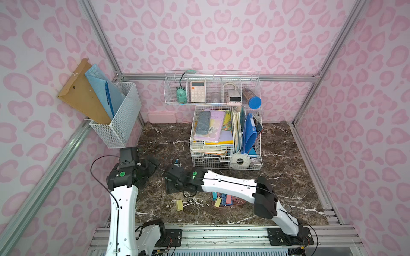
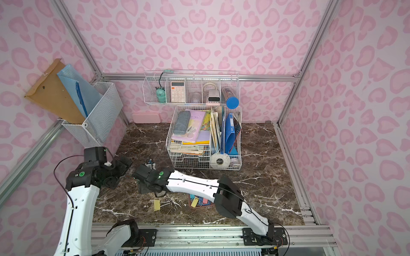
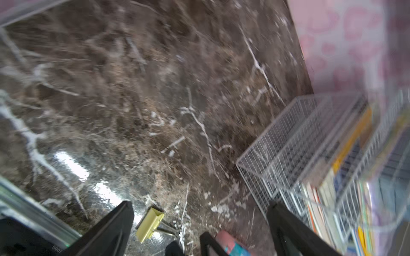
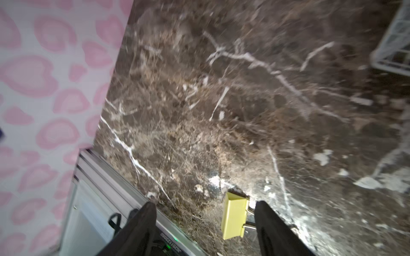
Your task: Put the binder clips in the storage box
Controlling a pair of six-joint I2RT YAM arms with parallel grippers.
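A yellow binder clip point(image 1: 179, 205) lies alone on the dark marble table. To its right, the reddish storage box point(image 1: 240, 202) holds several blue, pink and yellow clips; my right arm hides part of it. My right gripper is above the table near the lone yellow clip, its fingers point(image 4: 279, 232) apart. In the right wrist view the clip appears between the fingers, untouched. At the table's left side, my left gripper stands open with nothing in its grasp; the lone clip and part of a pink and a teal clip show below it.
A white wire organizer point(image 1: 212, 162) with folders and papers stands at the back centre. A mesh basket point(image 1: 128, 119) hangs on the left wall. The right side of the table is clear. My two grippers are close together at the left.
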